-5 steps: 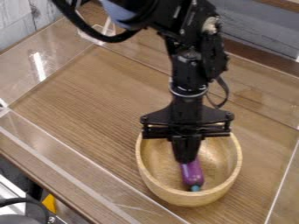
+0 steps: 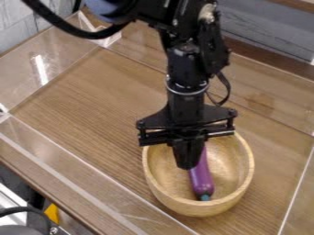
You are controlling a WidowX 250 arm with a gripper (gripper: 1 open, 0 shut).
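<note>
The black gripper (image 2: 186, 157) reaches down over a beige bowl (image 2: 166, 188) at the lower middle of the view, its fingertips above the bowl's back half. A purple elongated object (image 2: 201, 179) with a teal tip lies in the bowl, pointing toward the front. The fingers look close together; whether anything is between them cannot be seen clearly, as they partly overlap the purple object's back end.
The wooden table (image 2: 80, 124) is clear to the left and behind, with clear raised borders along its edges. A dark cable and a yellow item are at the lower left corner, off the table.
The gripper has shifted slightly upward and left in the view since a second ago. The purple object shows more of its length and stays in the bowl.
</note>
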